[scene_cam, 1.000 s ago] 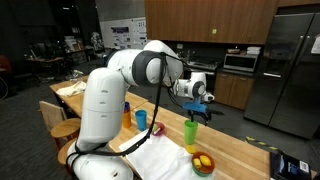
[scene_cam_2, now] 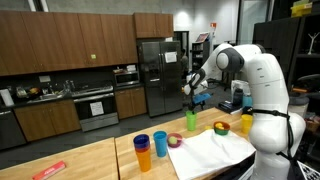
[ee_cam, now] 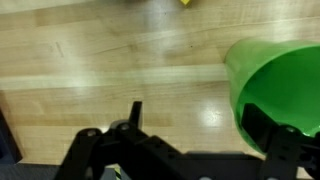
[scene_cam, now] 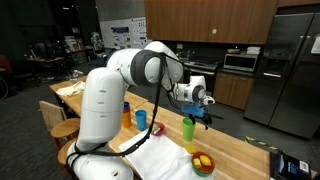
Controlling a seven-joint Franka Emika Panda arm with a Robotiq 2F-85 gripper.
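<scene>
A green cup (scene_cam: 188,129) stands on the wooden table in exterior view 1. My gripper (scene_cam: 195,112) is at the height of its top, by the rim. The wrist view has the same green cup (ee_cam: 272,75) large at the right, its mouth facing the camera. There the gripper is open, with a wide gap between its dark fingers. The right finger overlaps the cup's mouth, while the left one is outside over bare wood. Whether either touches the cup cannot be told.
Close to the green cup are a yellow block (scene_cam: 190,148) and a red bowl (scene_cam: 203,170) with yellow items in it. A white sheet (scene_cam: 155,158), a pink bowl (scene_cam: 157,129) and a blue cup (scene_cam: 141,120) lie to the left. Bare table extends right. A kitchen is behind the table.
</scene>
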